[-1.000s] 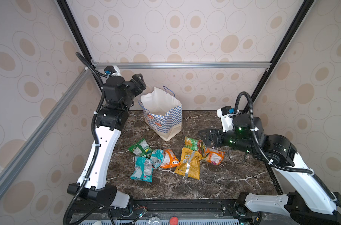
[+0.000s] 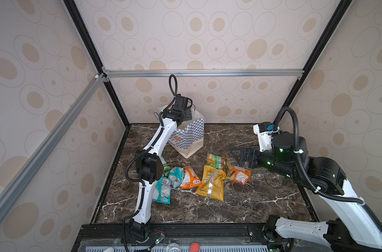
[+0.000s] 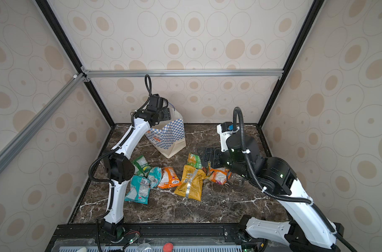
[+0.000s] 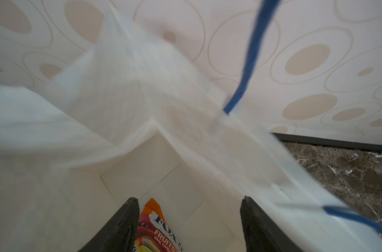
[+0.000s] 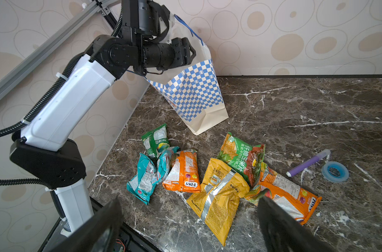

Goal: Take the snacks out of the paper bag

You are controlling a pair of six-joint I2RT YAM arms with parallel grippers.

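Observation:
The checkered paper bag (image 2: 188,136) stands upright at the back left. My left gripper is open at its mouth; inside, an orange Fox's Fruits bag (image 4: 153,229) lies low between the fingertips, none of it gripped. Outside lie snack packs: green (image 5: 155,138), teal (image 5: 142,182), orange (image 5: 182,172), yellow (image 5: 216,197), green-red (image 5: 241,153) and another orange one (image 5: 287,197). My right gripper hangs over the right side of these packs; its fingers are blurred and apart in its wrist view.
A purple marker (image 5: 306,163) and a blue tape roll (image 5: 335,172) lie on the right of the marble table (image 5: 304,105). The back right of the table is clear. Walls enclose the table at the back and sides.
My left arm has swung right from beside the left wall to over the bag's mouth. The right arm has shifted slightly right. The packs outside have not moved.

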